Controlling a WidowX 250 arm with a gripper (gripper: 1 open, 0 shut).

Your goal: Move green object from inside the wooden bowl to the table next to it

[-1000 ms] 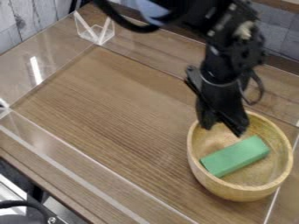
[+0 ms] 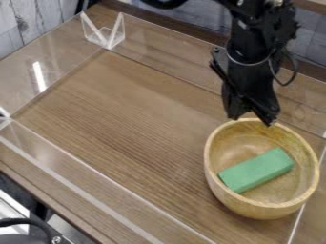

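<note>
The green block (image 2: 256,171) lies slanted on the floor of the wooden bowl (image 2: 219,179), toward its front. The bowl stands at the right side of the table. Above its far rim hangs my black gripper (image 2: 250,115), apart from the block. Its fingers are apart with nothing held that I can see. The block is fully outside them, nearer the camera. Part of the bowl's back rim is close beneath the fingertips.
Bare wooden table (image 2: 121,110) stretches left of the bowl, with free room there. A clear plastic stand (image 2: 105,30) is at the far left. Dark cables (image 2: 23,223) lie in the lower left corner.
The gripper has drawn up and back from over the bowl toward its far rim, and its fingers have stayed apart. Block and bowl remain in place.
</note>
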